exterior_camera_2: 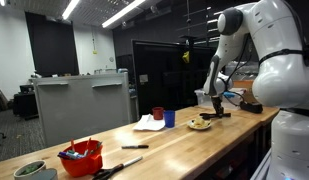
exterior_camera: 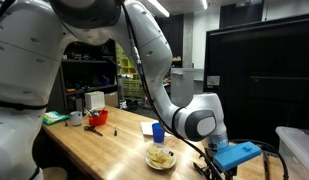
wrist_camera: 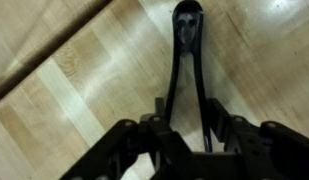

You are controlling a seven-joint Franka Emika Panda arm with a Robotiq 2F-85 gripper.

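In the wrist view, black tongs [wrist_camera: 175, 78] lie over the light wooden table, with a rounded end at the top and two thin arms running down between my fingers. My gripper is shut on those arms. Exterior view 2 has the gripper [exterior_camera_2: 218, 113] low at the table's far right end, beyond the plate. From exterior view 1 the gripper is low on the right and partly covered by the arm; the tongs cannot be made out clearly there.
A white plate [exterior_camera_2: 199, 126] with yellowish pieces stands near the gripper. Behind it are a blue cup [exterior_camera_2: 169, 118] and a folded white cloth [exterior_camera_2: 150, 124]. A red container [exterior_camera_2: 82, 165] and dark-handled tools lie at the other end. Mid-table is mostly clear.
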